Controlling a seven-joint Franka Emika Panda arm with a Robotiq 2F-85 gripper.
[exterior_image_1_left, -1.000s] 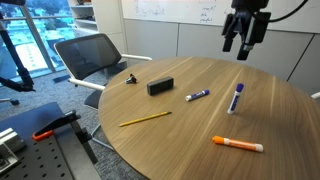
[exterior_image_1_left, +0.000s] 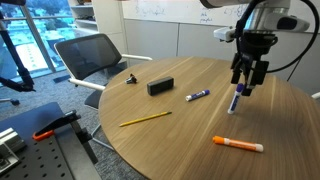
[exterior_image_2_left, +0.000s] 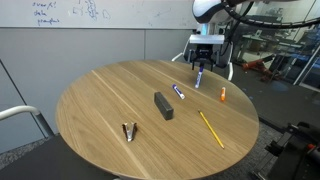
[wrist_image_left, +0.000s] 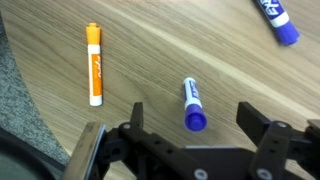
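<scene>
A white marker with a blue cap (exterior_image_1_left: 236, 98) stands upright on the round wooden table, cap at the top. My gripper is open just above it. In the wrist view the marker (wrist_image_left: 193, 105) appears between the two spread black fingers, with its blue end towards me and space on both sides. Exterior view 1 shows the fingertips around the height of the cap; whether they touch it is not clear. From exterior view 2 the same marker (exterior_image_2_left: 199, 79) is seen below the gripper.
An orange marker (exterior_image_1_left: 237, 144) lies close by. Another blue-capped marker (exterior_image_1_left: 198, 95) lies farther off, near a black block (exterior_image_1_left: 160, 86). A yellow pencil (exterior_image_1_left: 146, 118) and a small metallic item (exterior_image_2_left: 129, 131) are also on the table (exterior_image_2_left: 95, 100). Bare wood separates them.
My gripper has come down, from well above the upright marker to just over its cap, staying open. The objects on the table have not moved.
</scene>
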